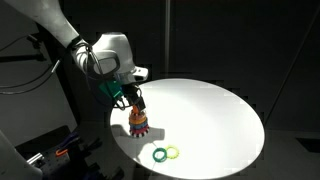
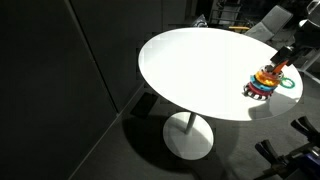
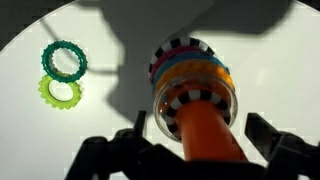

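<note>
A stacking toy (image 1: 138, 124) stands upright on the white table, with an orange post (image 3: 208, 130) and colored rings stacked around it. In the wrist view, a clear ring and a black-and-white one sit near the top; blue, yellow and pink edges show below. My gripper is open over the toy, its dark fingers on either side of the post, with a gap showing at each side. Two loose rings lie flat on the table, a green ring (image 3: 64, 45) and a yellow ring (image 3: 61, 103), touching or nearly so.
The round white table (image 1: 215, 120) is otherwise bare, with wide free room away from the arm. In the second exterior view the toy (image 2: 262, 84) stands near the table's edge on the arm's side. The surrounding floor and curtains are dark.
</note>
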